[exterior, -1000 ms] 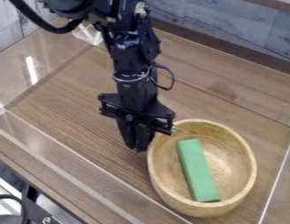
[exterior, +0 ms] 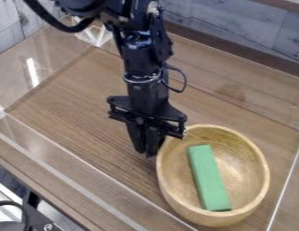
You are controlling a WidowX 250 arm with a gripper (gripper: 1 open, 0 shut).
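My black gripper (exterior: 149,143) hangs low over the wooden table, its fingertips at the left rim of a pale tan bowl (exterior: 245,167). Inside the bowl lies a green block (exterior: 209,180), lengthwise from back to front. Whether the fingers are open or shut on the rim is unclear, as they are small, dark and overlapping.
The wooden table (exterior: 67,122) is clear to the left and behind the bowl. A grey plank wall runs along the back right. Black cables show at the lower left corner.
The gripper has moved slightly to the right. The bowl has shifted slightly to the right and down in view, with the green block in it.
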